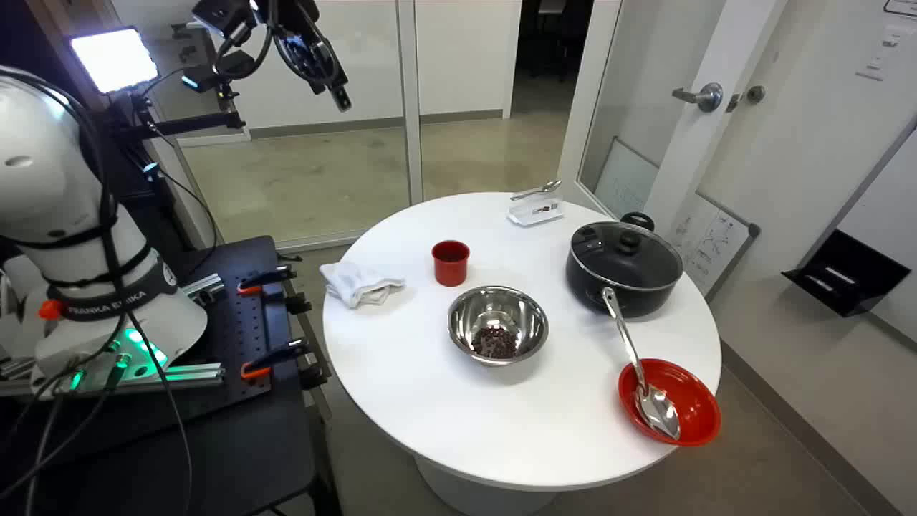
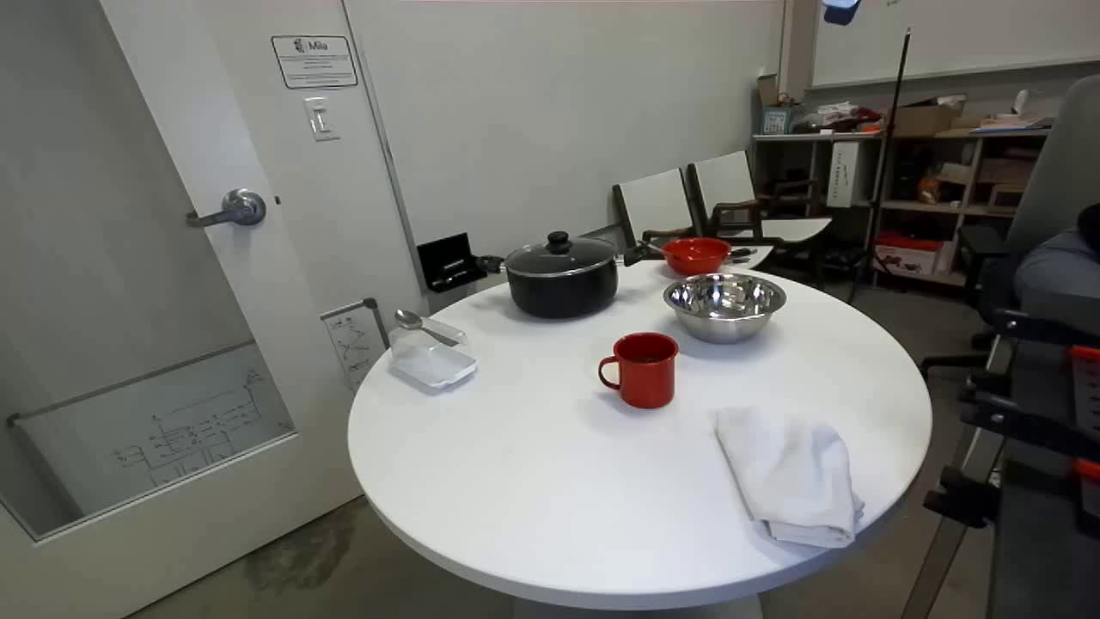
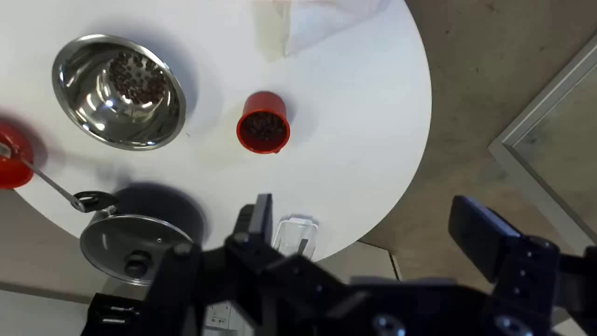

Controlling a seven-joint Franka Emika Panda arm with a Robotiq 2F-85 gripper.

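Observation:
High above the table's far left side, my gripper hangs clear of everything. In the wrist view its two fingers are spread wide, so the gripper is open and empty. A red mug stands upright on the round white table, with dark beans inside it. Beside it sits a steel bowl with more dark beans at its bottom. The white cloth lies folded near the table's edge on the robot's side.
A black pot with a glass lid stands toward the wall. Nearby, a red bowl holds a large spoon. A clear tray with a small spoon rests near the edge by the door. White tabletop is bare between mug and tray.

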